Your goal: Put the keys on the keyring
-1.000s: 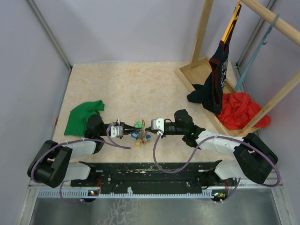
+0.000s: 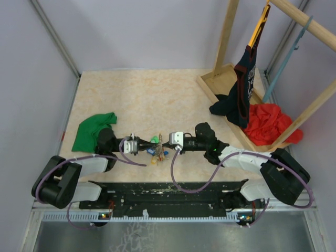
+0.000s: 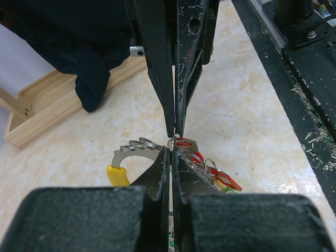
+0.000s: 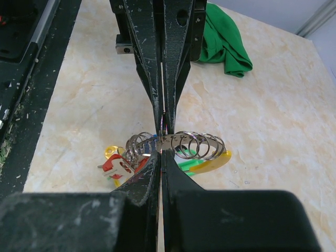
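Observation:
At the centre of the top view, my left gripper [image 2: 154, 144] and right gripper [image 2: 166, 144] meet tip to tip at a bunch of keys and rings. In the left wrist view, my left fingertips [image 3: 170, 153] are shut at a thin upright metal piece [image 3: 174, 142] below the right gripper's tips; several rings and coloured keys [image 3: 118, 175] hang around them. In the right wrist view, coiled rings [image 4: 202, 144], red key [image 4: 118, 167] and yellow key [image 4: 212, 161] surround the shut tips. Exactly what each gripper pinches is unclear.
A green cloth [image 2: 92, 131] lies at left. A wooden rack [image 2: 218, 81] with a dark hanging garment [image 2: 239, 94] and red cloth [image 2: 268, 126] stands at right. The back middle of the table is clear.

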